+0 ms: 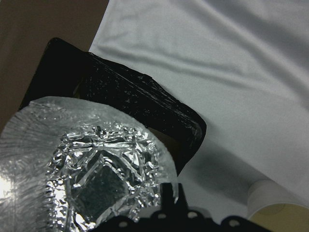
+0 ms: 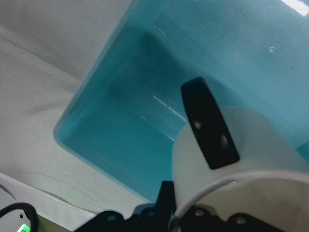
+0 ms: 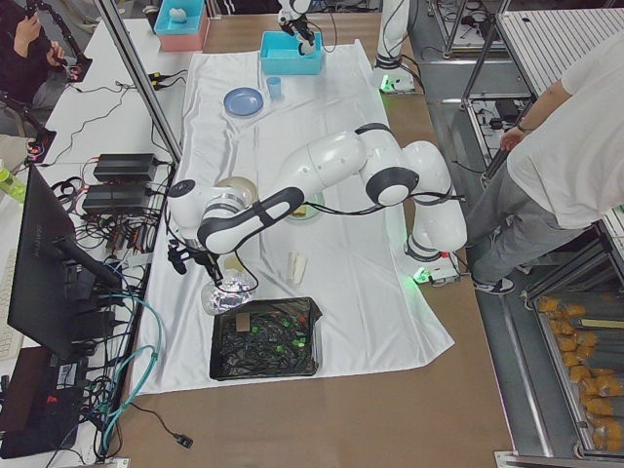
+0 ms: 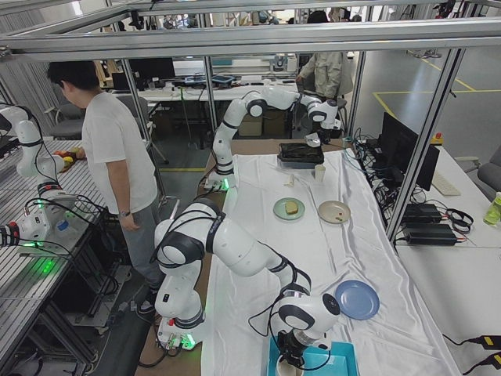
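My left gripper (image 3: 210, 261) is shut on a crinkled foil dish with a clear plastic rim (image 1: 96, 183), held beside and partly over a black-lined bin (image 3: 263, 336). A cream cup (image 1: 270, 212) stands near it. My right gripper (image 4: 291, 351) is shut on a white cup (image 2: 256, 145) at its rim, over the blue basin (image 2: 120, 145). A dark strip shows across that cup's side in the right wrist view.
A green plate (image 4: 284, 210) with a yellow piece, a beige plate (image 4: 333, 213) and a blue plate (image 4: 357, 301) rest on the white cloth (image 3: 351, 292). A person stands beside the table.
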